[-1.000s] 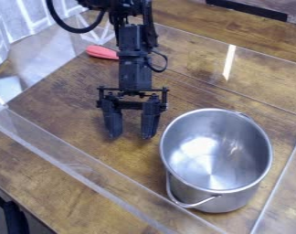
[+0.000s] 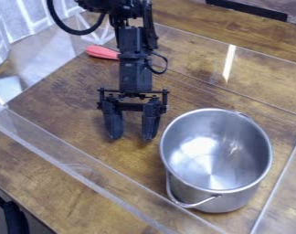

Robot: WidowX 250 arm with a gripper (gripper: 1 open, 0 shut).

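Observation:
My black gripper (image 2: pixel 131 124) points down over the wooden surface near the middle of the view, its two fingers apart with nothing seen between them. To its right stands a large empty steel pot (image 2: pixel 216 148) with a wire handle hanging at its front. Behind the gripper, at the upper left, lies a pink-red object (image 2: pixel 100 52), partly hidden by the arm.
The wooden surface (image 2: pixel 59 119) is bare left of the gripper and at the back right. Clear panels or rails run along the front left and the right edge. A translucent sheet covers the upper left corner.

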